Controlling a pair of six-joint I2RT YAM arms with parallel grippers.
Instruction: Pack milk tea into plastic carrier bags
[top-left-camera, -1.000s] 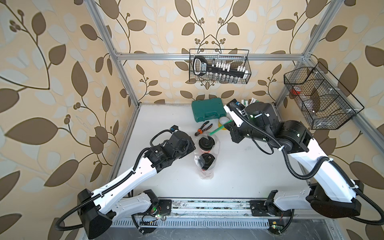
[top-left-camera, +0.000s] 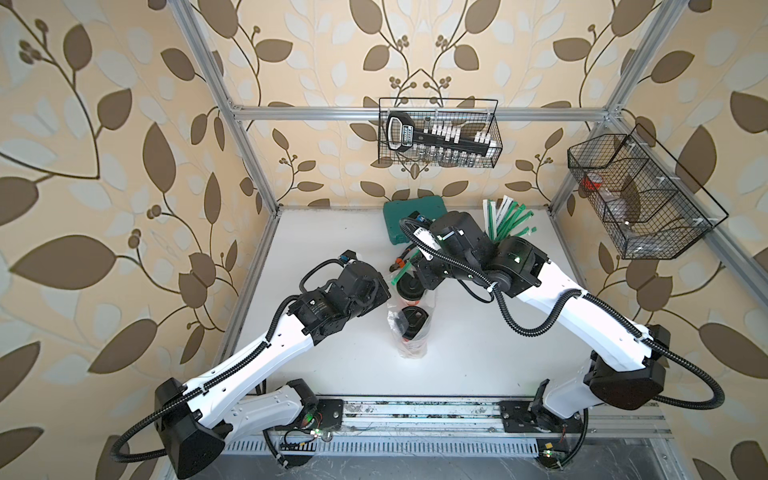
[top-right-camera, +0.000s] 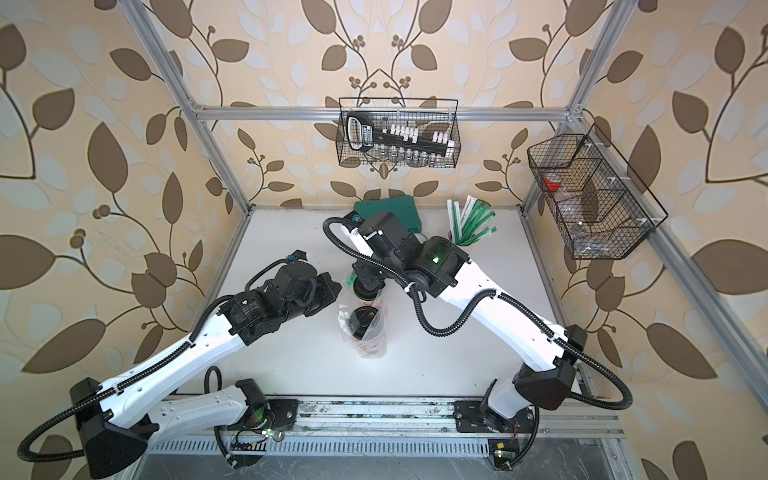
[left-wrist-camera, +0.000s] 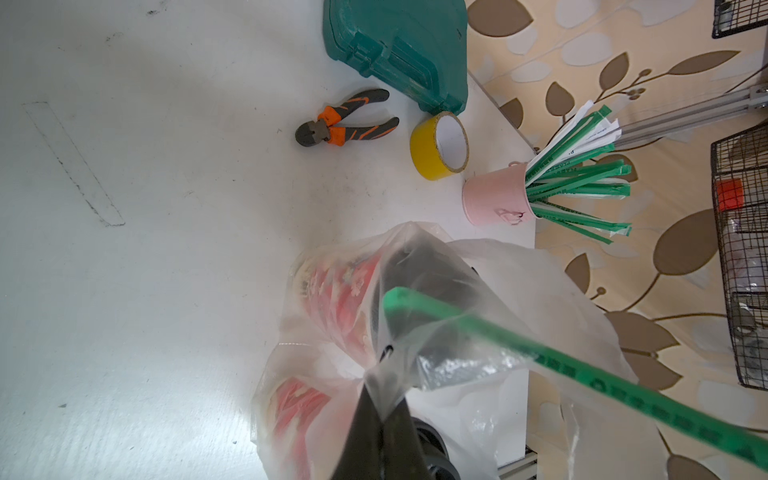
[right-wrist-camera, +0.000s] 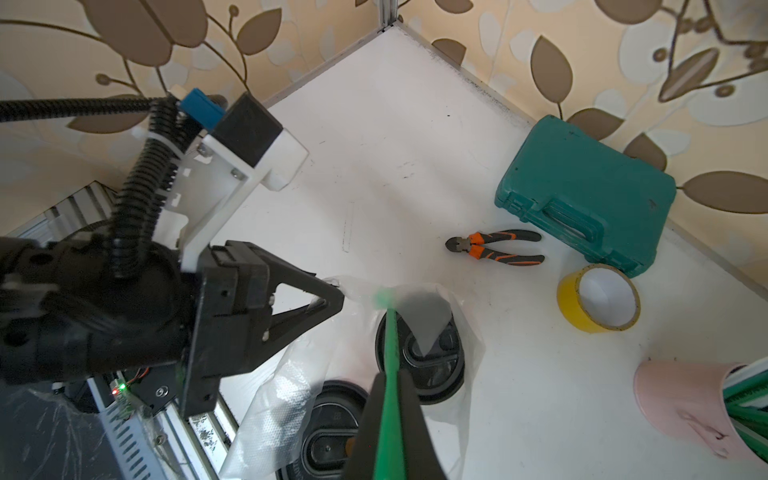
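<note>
Two cups with black lids, the far one (right-wrist-camera: 436, 372) and the near one (right-wrist-camera: 332, 420), stand inside a clear plastic bag (right-wrist-camera: 276, 408). In the left wrist view their red-and-white sides show through the film. My left gripper is shut on a gathered part of the bag's edge. A long green-wrapped straw (right-wrist-camera: 390, 360) is pinched in my shut right gripper. From the left wrist view, the straw's free end (left-wrist-camera: 400, 300) lies over the bag's opening; whether it touches the film I cannot tell.
Behind the bag lie orange-handled pliers (right-wrist-camera: 488, 246), a yellow tape roll (right-wrist-camera: 580, 300) and a green case (right-wrist-camera: 588, 188). A pink bucket (left-wrist-camera: 496, 196) of straws stands toward the right. The table's left side is clear.
My right arm has moved left with the straw, from beside the tape roll to over the far cup. My left arm and the bag have stayed still.
</note>
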